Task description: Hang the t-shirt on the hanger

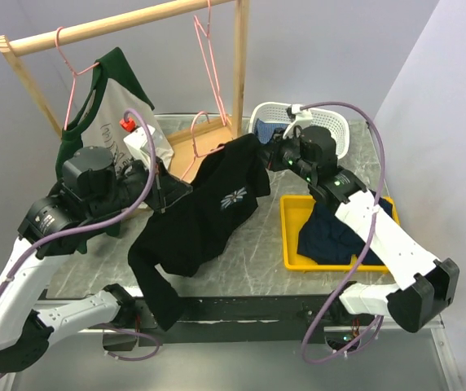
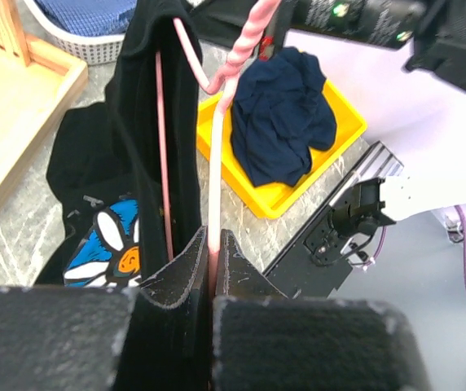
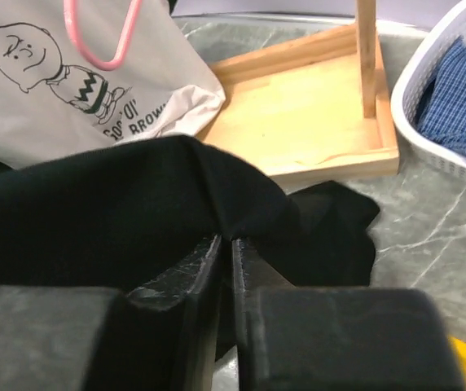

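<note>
My left gripper is shut on a pink hanger, whose bar runs up from between the fingers in the left wrist view. The black t-shirt hangs below and to the right of that gripper, its flower print showing. In the left wrist view the shirt lies over the hanger's far end, around one pink arm. On the right, my right gripper is at the shirt's upper edge. Its fingers stand close together at a crease in the black cloth; whether they grip it is unclear.
A wooden rack holds a hung green-and-white garment and another pink hanger. Behind the right gripper stands a white basket with blue cloth. The yellow tray holds dark navy cloth. Grey tabletop shows between.
</note>
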